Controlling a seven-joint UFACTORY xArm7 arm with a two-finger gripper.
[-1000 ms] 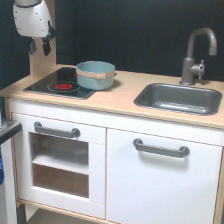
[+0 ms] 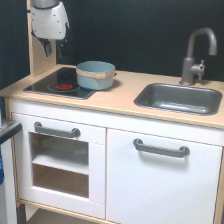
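My gripper [image 2: 53,47] hangs in the upper left, above the back left of the stove. Its dark fingers stand apart, open, with nothing visible between them. To its lower right, a blue-grey pot [image 2: 96,83] rests upright on the right part of the black cooktop [image 2: 62,87]. A tan strip crosses the pot near its rim. Gripper and pot are clearly apart. The inside of the pot is mostly hidden.
On the right, a metal sink [image 2: 180,98] is set into the wooden counter [image 2: 128,90], with a tall faucet [image 2: 190,66] behind it. Below are a shut white cabinet door [image 2: 160,185] and an oven front with a grey handle [image 2: 57,131]. Counter between pot and sink is bare.
My gripper has moved to the right, closer to the pot. The pot and the kitchen front look unchanged.
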